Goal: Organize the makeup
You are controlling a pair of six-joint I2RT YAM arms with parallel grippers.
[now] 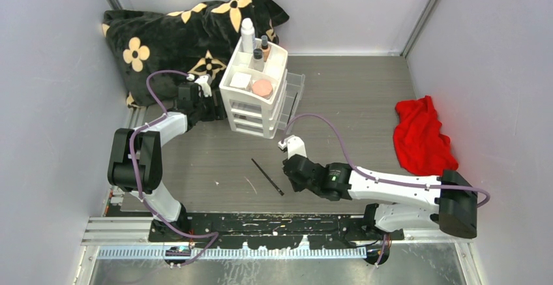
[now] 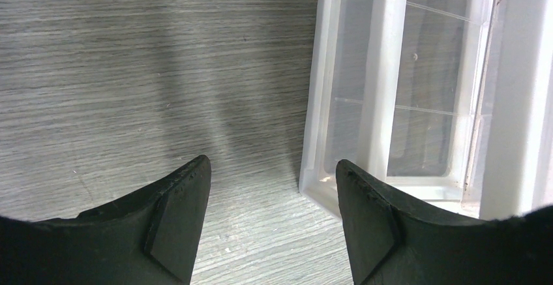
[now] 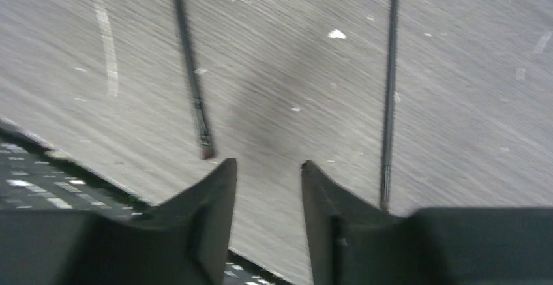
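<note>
The white makeup organizer (image 1: 251, 96) stands at the back centre, with a clear drawer (image 1: 295, 83) pulled out on its right side; a thin dark stick lies in the drawer. On the table is a slim black pencil (image 1: 267, 177). Two such pencils show in the right wrist view, one on the left (image 3: 189, 63) and another on the right (image 3: 389, 102). Between and above them hangs my right gripper, its fingers part-way apart and nothing between them. My left gripper is open beside the organizer, its right finger close against the white frame.
Bottles (image 1: 248, 35), a white box (image 1: 240, 81) and a pink round item (image 1: 262, 88) sit on top of the organizer. Behind it leans a dark flowered pillow (image 1: 163, 44). A red cloth (image 1: 424, 135) lies at the right; the back right of the table is clear.
</note>
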